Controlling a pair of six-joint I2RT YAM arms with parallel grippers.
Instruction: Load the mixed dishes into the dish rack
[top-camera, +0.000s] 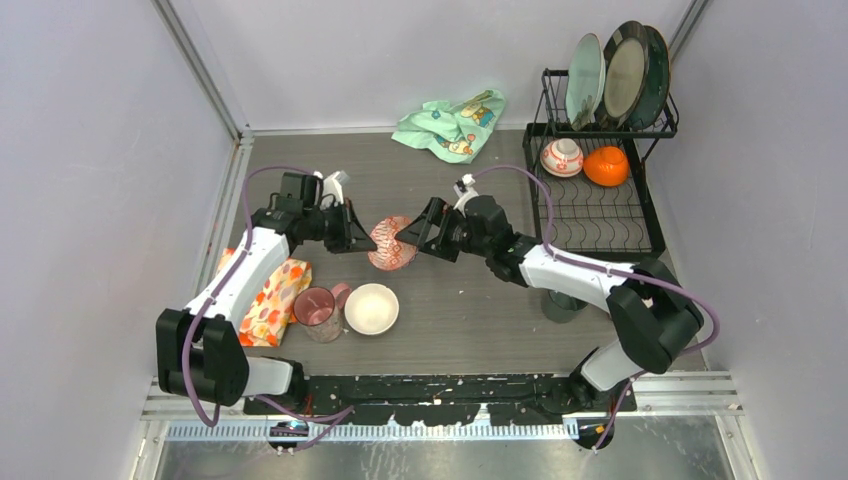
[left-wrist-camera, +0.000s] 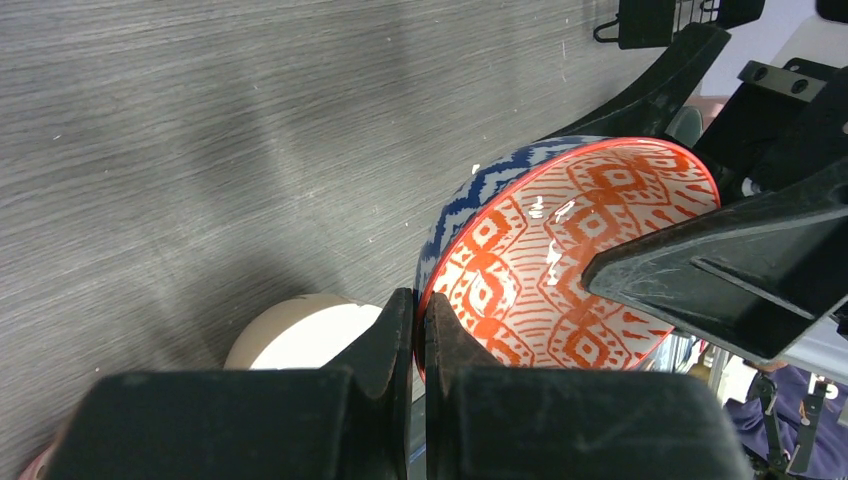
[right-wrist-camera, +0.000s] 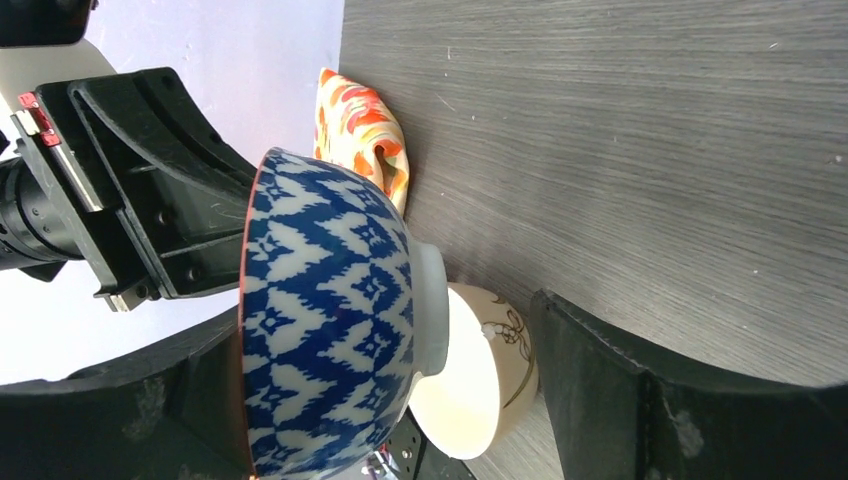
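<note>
A bowl (top-camera: 390, 240), orange patterned inside and blue-and-white outside, is held on edge in the air at the middle. My left gripper is shut on its rim. My right gripper (top-camera: 420, 225) stands open around the bowl's right side, one finger inside and one outside it in the wrist views; whether it touches cannot be told. A cream bowl (top-camera: 371, 309) sits below on the counter beside a pink glass mug (top-camera: 318, 312). The dish rack (top-camera: 600, 230) at right holds upright plates (top-camera: 585, 80), a patterned bowl (top-camera: 561, 156) and an orange bowl (top-camera: 606, 166).
An orange-spotted cloth (top-camera: 270, 310) lies at left, a green cloth (top-camera: 450, 125) at the back. A dark green cup (top-camera: 560, 310) is partly under the right arm. The counter's back middle has the green cloth on it.
</note>
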